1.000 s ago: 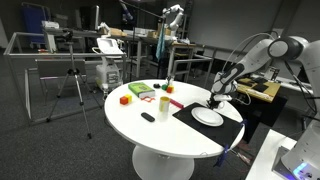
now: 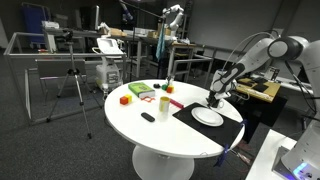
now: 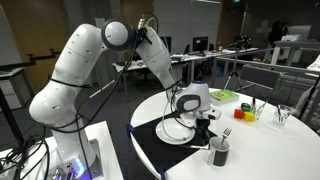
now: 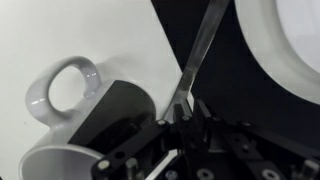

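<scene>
A slim silver utensil (image 4: 205, 42) runs out from my gripper, which is shut on it; the tips partly hide the grip. In the wrist view its free end points up the frame, across the black mat beside the plate. A mug (image 4: 75, 125), grey-white with a dark patch, sits close by on the left of the gripper. From exterior view 2, fork-like tines (image 3: 227, 133) show above the mug, to the right of the gripper; whether they belong to the held utensil I cannot tell. The white plate (image 2: 207, 116) rests on the black mat (image 2: 228, 130).
Beyond the plate stand a yellowish cup (image 2: 164, 104) and a green box (image 2: 138, 88). A small dark object (image 2: 148, 117) lies on the white round table (image 2: 130, 125). Coloured blocks (image 3: 247, 109) and a glass holder (image 3: 283, 113) occupy the table's far side. Its near-left part is mostly clear.
The arm and gripper have shifted only slightly near the mat's far edge. Plate, mat and the other table objects look unmoved.
</scene>
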